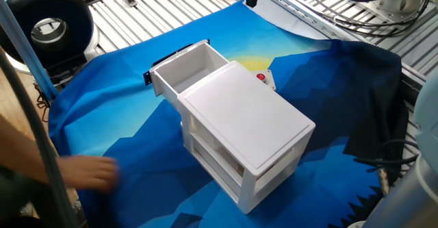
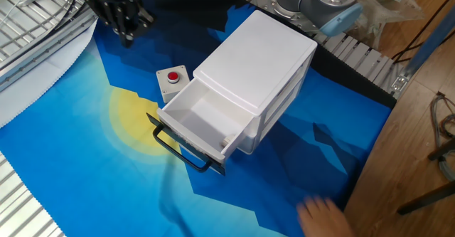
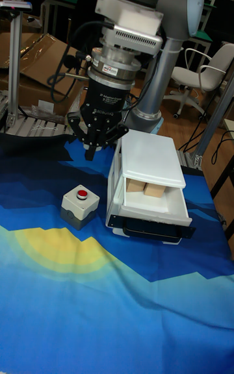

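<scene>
A white drawer cabinet (image 1: 246, 115) stands on the blue cloth, its top drawer (image 2: 206, 119) pulled out and its black handle (image 2: 178, 151) facing outward. Wooden blocks (image 3: 153, 190) lie inside the drawer toward the back, as exterior view 3 shows. Beside the cabinet sits a grey box with a red button (image 3: 82, 195). My gripper (image 3: 97, 139) hangs above the cloth behind the button box and beside the cabinet, touching neither. Its dark fingers are closed together, and nothing shows between them. Only a dark tip of it shows at the top of exterior view 1.
A person's blurred hand (image 1: 89, 173) is over the cloth at the cabinet's side. A black ring-shaped object (image 1: 48, 29) stands off the cloth at the far left. Open cloth (image 3: 104, 311) lies in front of the drawer and button.
</scene>
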